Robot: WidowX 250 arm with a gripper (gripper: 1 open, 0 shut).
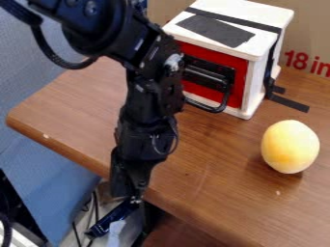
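Observation:
The black robot arm reaches down the middle of the view, with its gripper low at the table's front edge; whether its fingers are open or shut is hard to tell. A pale yellow round fruit-like object rests on the wooden table to the right, apart from the gripper. Behind the arm stands a white and red box with a black handle on its front, partly hidden by the arm.
A cardboard box stands at the back. The table's left part is clear. Below its front edge are cables and a grey-blue surface.

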